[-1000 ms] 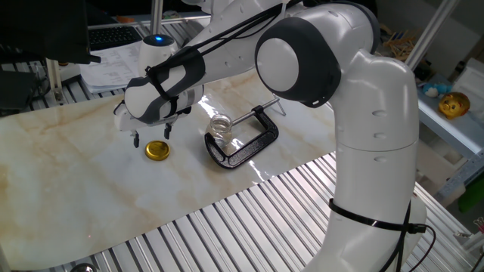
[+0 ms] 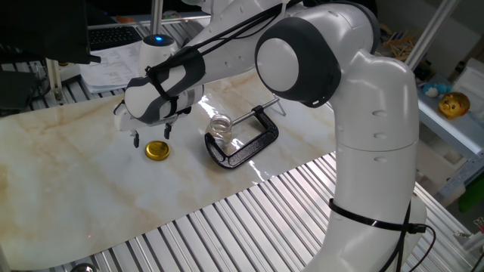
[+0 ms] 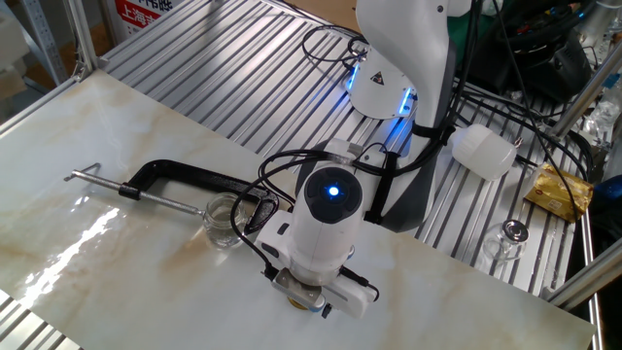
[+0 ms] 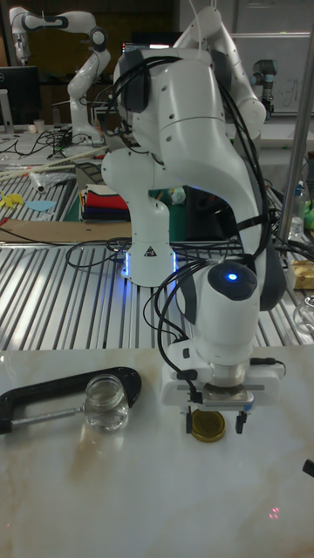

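Note:
A round gold lid [image 2: 157, 150] lies flat on the marble-patterned board. My gripper [image 2: 152, 138] hangs just above the lid, its fingers wide apart and nothing between them. From the front, the two fingers [image 4: 242, 423] stand on either side of the lid [image 4: 208, 427], a little over it. In the view from above, the gripper's housing hides most of the lid. A clear open glass jar [image 4: 105, 404] stands to one side, held against a black C-clamp [image 2: 240, 149] whose metal screw points at the jar.
The marble-patterned board [image 2: 68, 181] is bare on the side away from the clamp. Slatted metal table [image 3: 214, 78] surrounds it. A small glass jar with a dark top [image 3: 507, 239] and a gold packet [image 3: 558, 191] stand off the board near my base.

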